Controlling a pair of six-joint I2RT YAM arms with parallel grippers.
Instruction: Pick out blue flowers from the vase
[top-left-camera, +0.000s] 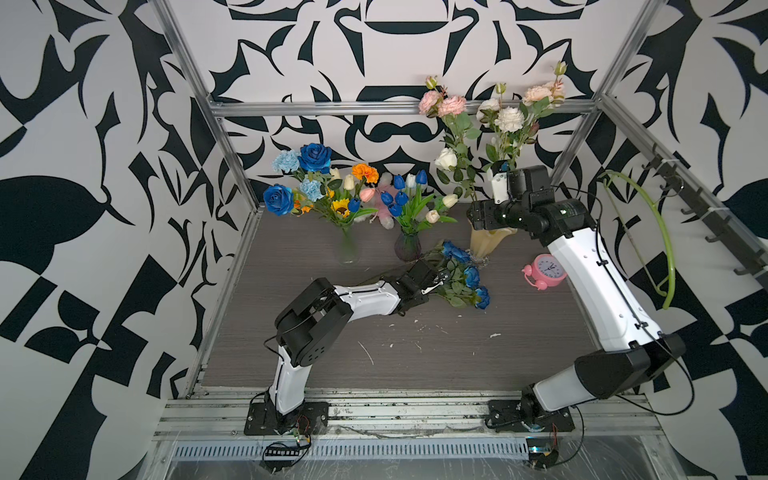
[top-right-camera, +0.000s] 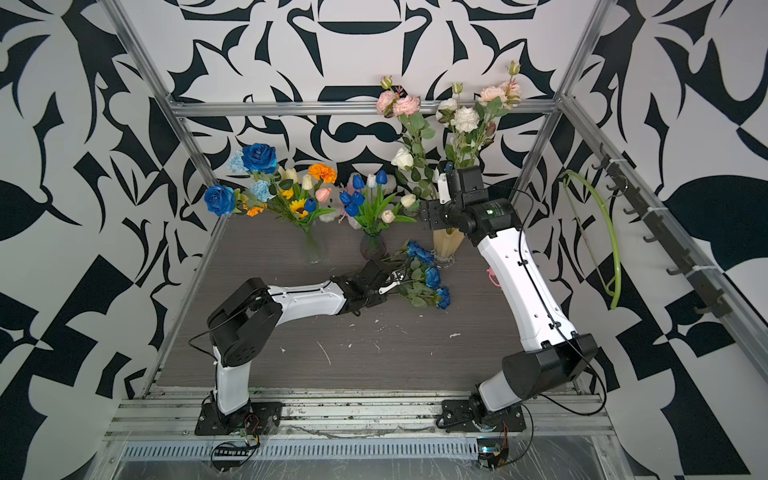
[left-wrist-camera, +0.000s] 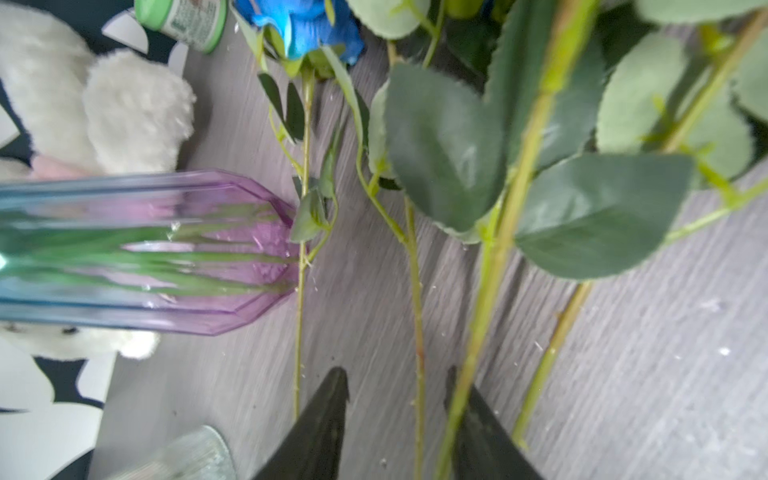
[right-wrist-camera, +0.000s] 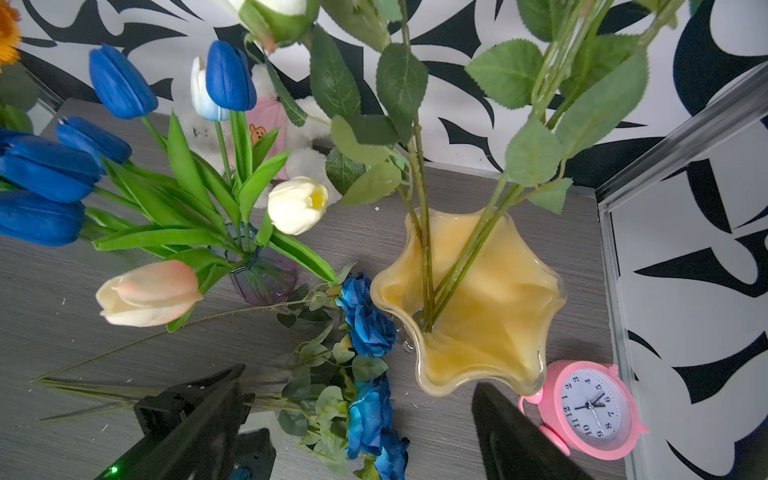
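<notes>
Several blue roses (right-wrist-camera: 369, 408) with green leaves lie together on the table, heads to the right and bare stems to the left. Low over their stems is my left gripper, its fingers parted; one stem (left-wrist-camera: 472, 360) passes by its right finger, and I cannot tell whether any is gripped. The yellow fluted vase (right-wrist-camera: 496, 296) holds pink and white flowers (top-left-camera: 509, 120), with no blue bloom seen among them. My right gripper is open and empty, over the table at the near side of the vase.
A purple vase with blue tulips (top-left-camera: 406, 204) and a mixed bouquet in a clear vase (top-left-camera: 346, 244) stand at the back left. The pink alarm clock (right-wrist-camera: 596, 408) is right of the yellow vase. The front table is mostly bare.
</notes>
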